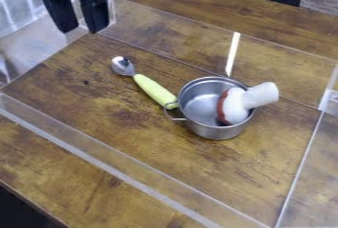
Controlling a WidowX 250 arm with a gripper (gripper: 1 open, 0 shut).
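My gripper [82,17] is high at the upper left, a dark shape above the wooden surface, open as far as it shows, with nothing seen between its fingers. A spoon [150,88] with a pale yellow-green handle and silver bowl lies diagonally on the wood, below and right of the gripper. A steel pot [204,123] stands at centre right, close by the handle's end. In it rests a white object [258,97] with a reddish-brown band, leaning out over the right rim.
The wooden tabletop [119,163] is clear at the front and left. Transparent panels or edges border the area at left, back and right. A thin white strip [232,53] sits behind the pot.
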